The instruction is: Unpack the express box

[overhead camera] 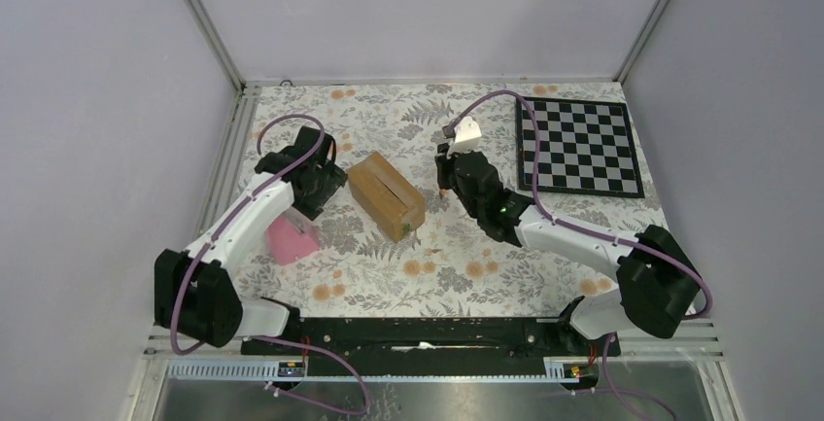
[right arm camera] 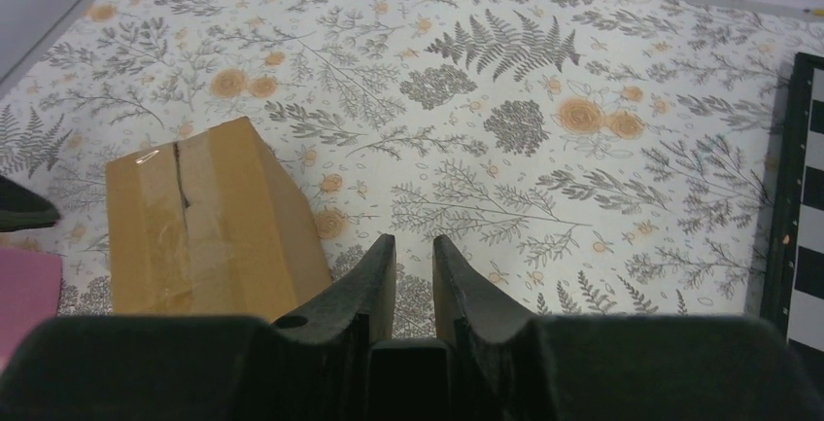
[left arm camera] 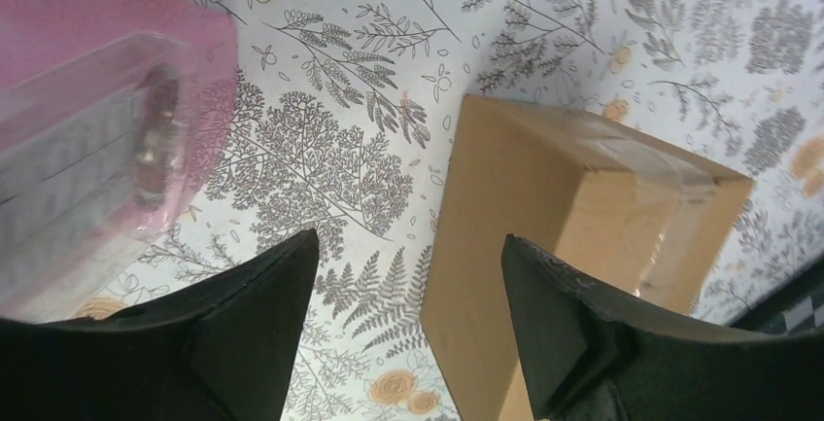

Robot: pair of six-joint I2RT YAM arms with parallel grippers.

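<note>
The taped cardboard box (overhead camera: pixel 387 197) lies at a slant near the middle of the table. In the right wrist view, the box (right arm camera: pixel 209 227) shows a dark slit along its taped top. My left gripper is open with its fingers apart, just left of the box (left arm camera: pixel 510 183) and not touching it. Right of the box, my right gripper is nearly shut. A small orange-red end of a cutter knife (overhead camera: pixel 442 192) shows beneath it in the top view; the gripper hides the rest.
A pink piece (overhead camera: pixel 291 238) lies at the left, with a clear plastic case (left arm camera: pixel 87 149) above it in the left wrist view. The checkered board (overhead camera: pixel 581 147) occupies the right back. Patterned table (overhead camera: pixel 457 290) is free in front of the box and behind it.
</note>
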